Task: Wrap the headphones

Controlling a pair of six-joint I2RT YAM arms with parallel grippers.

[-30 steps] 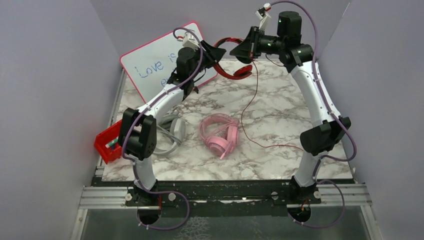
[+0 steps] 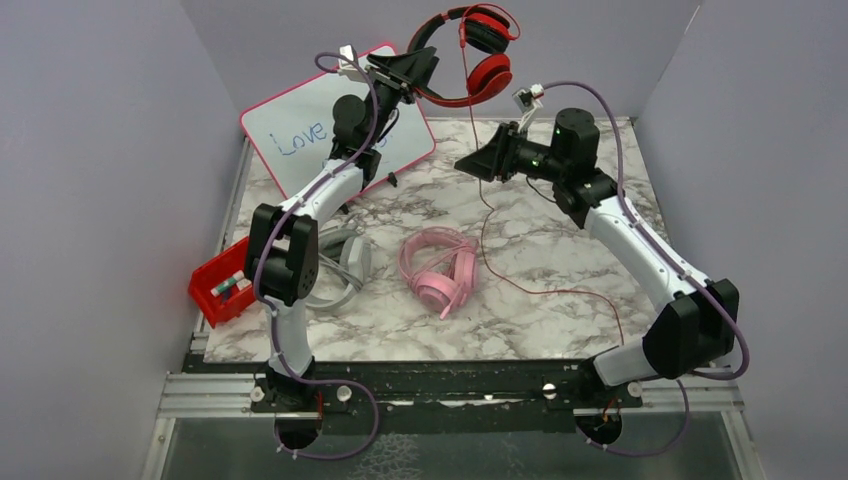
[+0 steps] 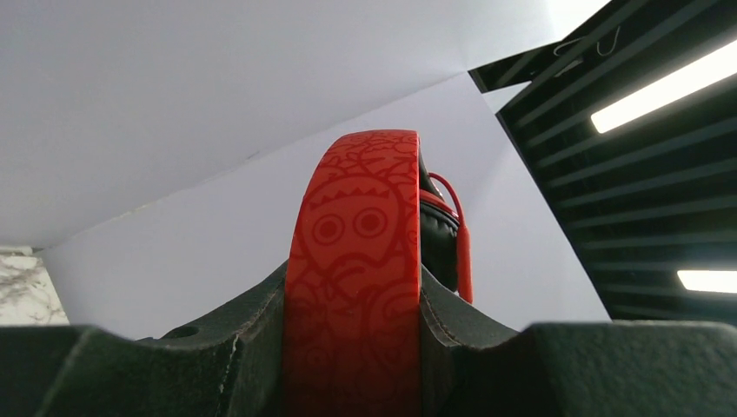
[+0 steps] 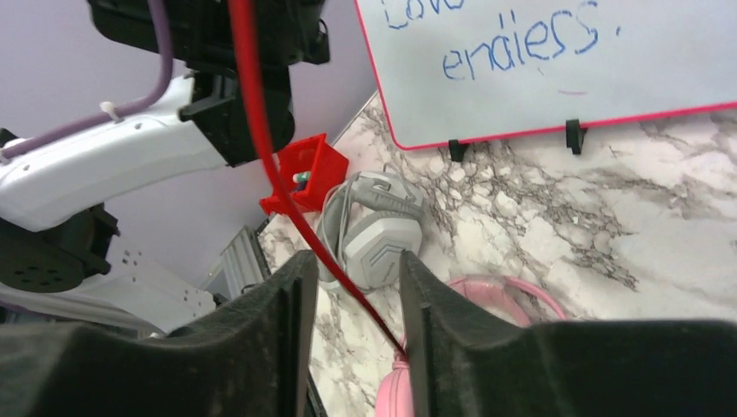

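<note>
Red and black headphones (image 2: 489,75) are held up at the top centre, my left gripper (image 2: 410,75) shut on their headband (image 3: 352,261), which fills the left wrist view between the fingers. A thin red cable (image 2: 530,292) hangs from them past my right gripper (image 2: 478,163) and runs over the marble table to the front right. In the right wrist view the cable crosses down to between the right fingers, which stand part open; whether they touch it I cannot tell.
Pink headphones (image 2: 437,295) lie in the middle, grey headphones (image 2: 355,260) left of them, a red bin (image 2: 215,310) at the far left. A whiteboard (image 2: 300,110) leans at the back left. The right of the table (image 2: 570,250) is largely clear.
The left gripper has raised the headphones toward the back. My right gripper has come down and toward the front, below the headphones, and the hanging cable has shifted.
</note>
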